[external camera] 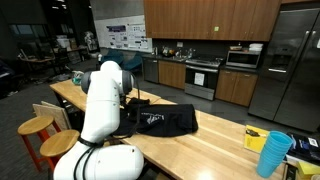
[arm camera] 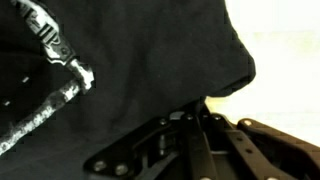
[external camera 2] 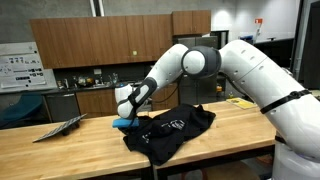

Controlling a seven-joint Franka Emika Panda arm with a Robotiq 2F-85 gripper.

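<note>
A black garment with white printed lettering (arm camera: 50, 35) lies spread and wrinkled on the wooden table. In exterior view 1 its dark cloth (external camera: 170, 120) reaches from beside the arm toward mid-table; in exterior view 2 the cloth (external camera 2: 175, 135) runs below the arm. My gripper is at an edge of the garment in the wrist view, shut on the black cloth. The fingertips are largely covered by fabric and shadow. From exterior view 2 the gripper (external camera 2: 126, 125) appears low at the garment's far left side; the arm mostly hides it in exterior view 1.
A blue cup (external camera: 273, 154) and a yellow item (external camera: 256, 138) stand at the table's right end. Two stools (external camera: 37, 125) are beside the table at left. Bare tabletop (external camera: 205, 150) lies in front of the garment; a dark flat object (external camera 2: 62, 127) rests at left in exterior view 2.
</note>
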